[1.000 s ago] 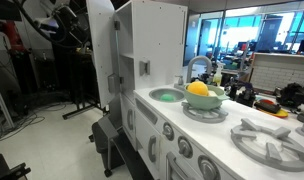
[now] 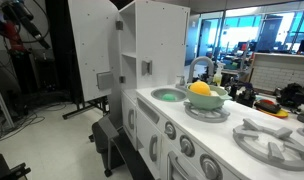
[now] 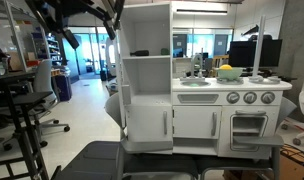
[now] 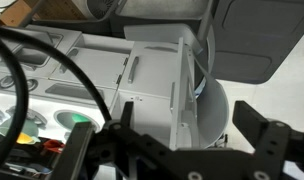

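In exterior view 1 the tall white cabinet (image 2: 160, 45) has its door (image 2: 90, 45) standing open at the left. Exterior view 2 shows that door (image 3: 123, 75) nearly edge-on, beside the open shelves. Seen from above in the wrist view, the long white door (image 4: 185, 98) runs between the two sides of my gripper. The gripper is open. Its dark fingers (image 4: 120, 133) lie apart, one on each side of the door's strip in the picture; whether either touches the door cannot be told.
A yellow-orange ball (image 2: 203, 89) sits in a green bowl (image 2: 214, 102) on the white counter, near the sink (image 2: 169, 95) and burners. Dark grey furniture (image 3: 87, 158) stands low before the cabinet. A black cable crosses the wrist view.
The arm has moved left in exterior view 1, away from the cabinet. The door's free edge has swung left too, and more of its face shows.
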